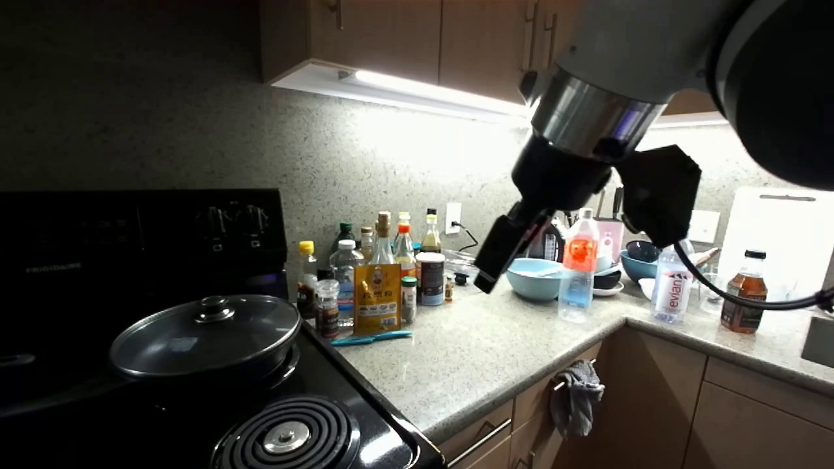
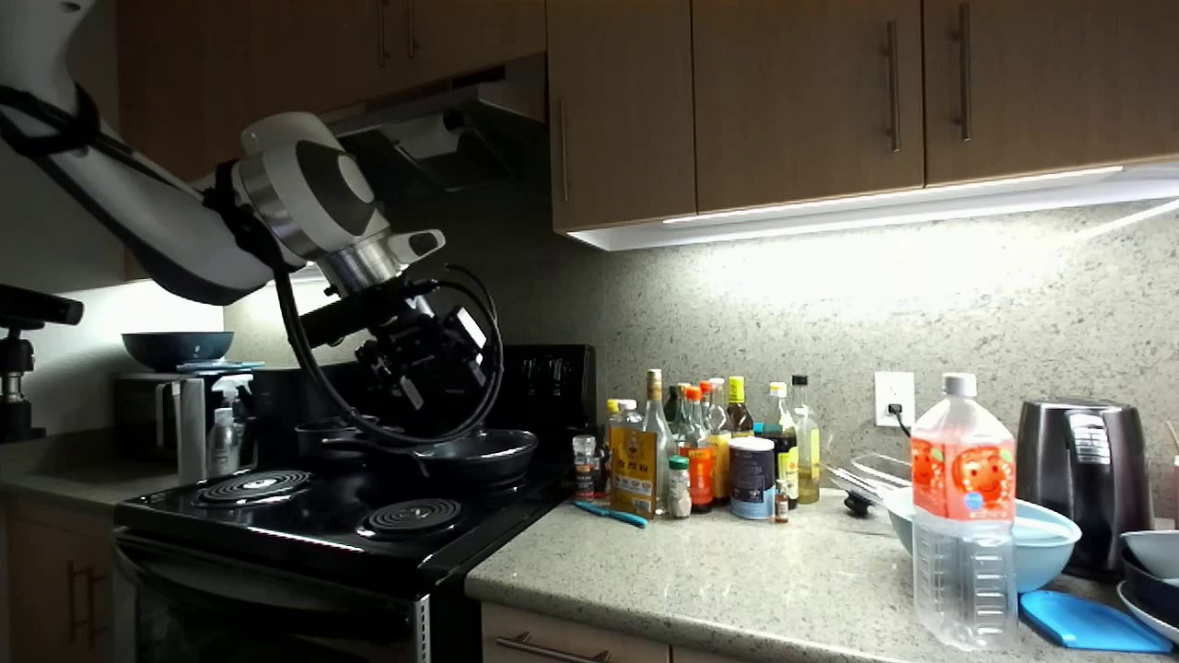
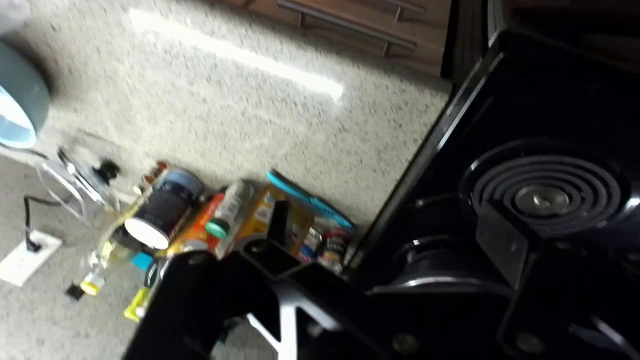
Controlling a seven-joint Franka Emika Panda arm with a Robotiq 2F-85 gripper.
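Note:
In the wrist view my gripper is open, its two fingers (image 3: 502, 245) standing wide apart with nothing held between them. From the first exterior view, the gripper (image 1: 492, 266) hangs in the air over the counter, tilted down and to the left. The second exterior view shows it above the stove side. A lidded pan (image 1: 207, 336) sits on a back burner of the black stove. Beside the stove, a yellow packet (image 1: 377, 298) stands among several bottles, and a teal-handled utensil (image 1: 371, 337) lies in front of it.
A light blue bowl (image 1: 535, 279) and a tall bottle with a red label (image 2: 963, 475) stand farther along the counter (image 2: 707, 580). The front coil burner (image 1: 287, 436) is bare. Open counter lies in front of the bottles. Upper cabinets (image 2: 807, 99) hang overhead.

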